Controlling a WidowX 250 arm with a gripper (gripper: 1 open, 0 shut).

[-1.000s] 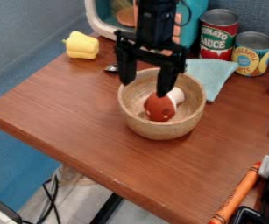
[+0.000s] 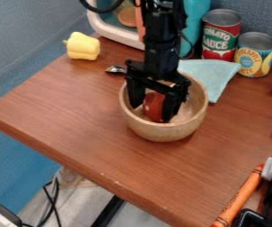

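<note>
My black gripper reaches down into a wooden bowl on the table. Its fingers are around a red object inside the bowl, which is partly hidden by the gripper. Whether the fingers have closed on it is hard to tell.
At the back are a tomato can, a pineapple can, a folded light blue cloth and a yellow pepper. A large orange crayon lies at the right front. The left of the table is clear.
My gripper has moved down into the bowl, over the red object, which is now more covered by it.
</note>
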